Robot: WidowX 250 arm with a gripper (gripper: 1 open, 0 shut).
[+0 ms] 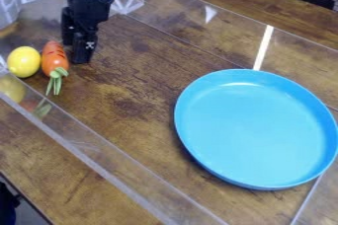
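The black robot gripper [79, 43] reaches down at the upper left, just behind an orange carrot [54, 60] with green leaves and a yellow lemon [23, 61]. Its fingers are dark and small, so I cannot tell whether they are open or shut, or whether anything is between them.
A large blue plate [255, 128] fills the right side of the wooden table. Clear plastic walls edge the work area. The middle of the table is bare.
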